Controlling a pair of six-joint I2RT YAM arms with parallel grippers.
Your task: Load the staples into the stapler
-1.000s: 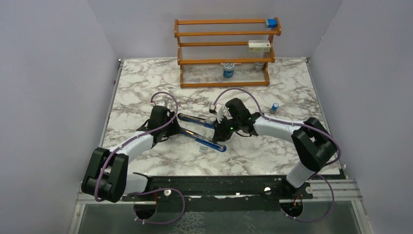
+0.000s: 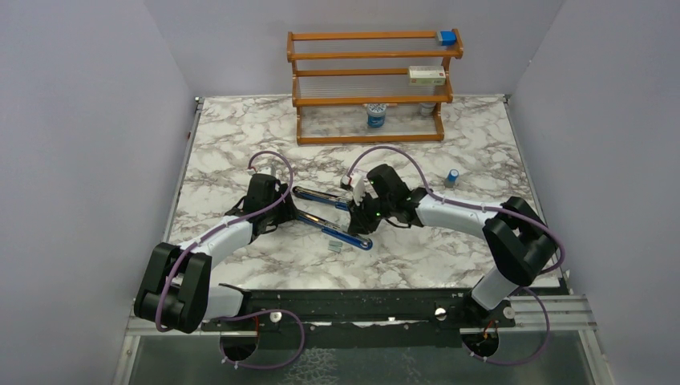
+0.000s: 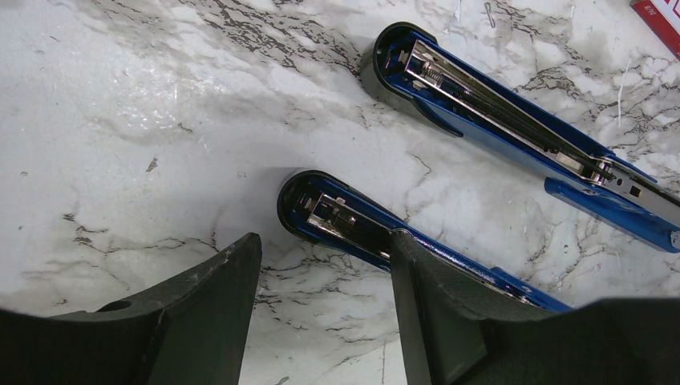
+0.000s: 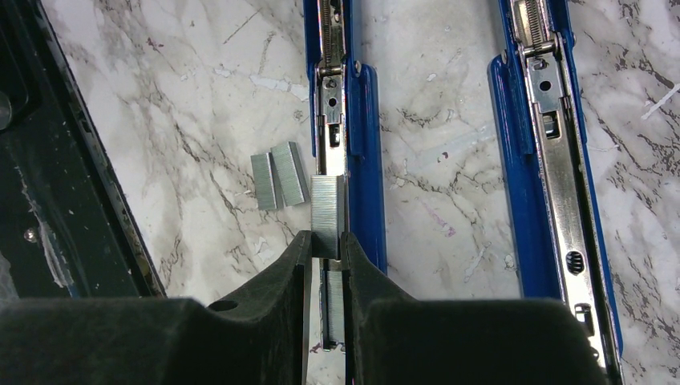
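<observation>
Two blue staplers lie opened out on the marble table, the near stapler (image 2: 341, 233) and the far stapler (image 2: 321, 196). In the right wrist view, a silver staple strip (image 4: 325, 208) lies along the near stapler's metal channel. My right gripper has its narrowly parted fingertips on either side of this strip; any contact is hard to make out. More staples show lower in the channel, between the fingers. My left gripper is partly open over the near stapler's rounded head (image 3: 309, 204), with nothing held between its fingers.
Two loose staple strips (image 4: 279, 176) lie beside the near stapler. A red box (image 3: 661, 24) shows at a corner of the left wrist view. A wooden rack (image 2: 369, 141) stands at the back. A small blue-topped item (image 2: 452, 177) is at right; the table's left side is clear.
The right arm has shifted slightly left and down towards the near stapler in the top view. The left arm and both staplers look unmoved.
</observation>
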